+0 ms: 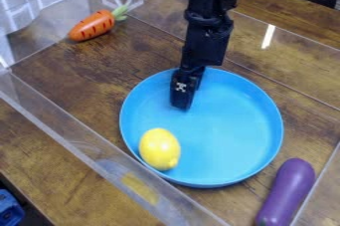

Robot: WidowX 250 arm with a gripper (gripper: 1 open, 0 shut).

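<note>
The black arm reaches down from the top of the view, and its gripper is low over the back left part of a blue plate. Its fingers are dark and small, and whether anything is between them is hard to see. A yellow lemon-like object lies on the front left of the plate, apart from the gripper.
An orange carrot lies at the back left. A purple eggplant lies at the front right, off the plate. A clear wall runs along the lower left, with a blue object beyond it. The wooden table is otherwise largely clear.
</note>
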